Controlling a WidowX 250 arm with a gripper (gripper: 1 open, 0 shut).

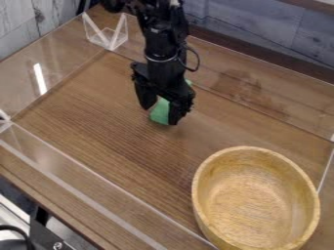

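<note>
In the camera view a black gripper (162, 96) hangs from the arm at the top centre, down over a green object (164, 113) on the wooden table (92, 137). The fingers straddle or hover over the green object, which is partly hidden behind them; whether they touch it or how far they are open is not clear.
A large yellow bowl (255, 205) stands at the lower right. Clear plastic pieces are at the top left and left edge. The table around the gripper is mostly free, with a raised wooden edge along the back right.
</note>
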